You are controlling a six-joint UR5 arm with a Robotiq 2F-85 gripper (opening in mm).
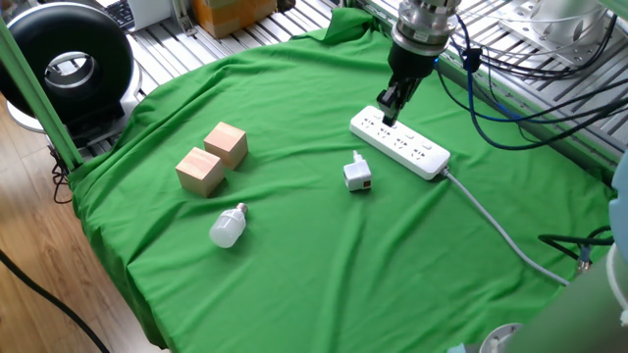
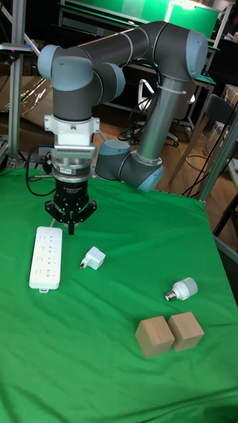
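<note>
My gripper points down over the white power strip in exterior view 1, its tip overlapping the sockets near the strip's far end. In exterior view 3 the gripper appears just right of the strip, and its fingers come together at one narrow tip. Nothing shows between them. The height above the cloth is hard to judge. A white plug adapter lies apart from the strip on the green cloth, its prongs towards the strip's side in the other view.
Two wooden cubes, one nearer and one behind it, sit at the left. A white bulb lies close by. The strip's grey cable runs off to the right. The front middle of the cloth is clear.
</note>
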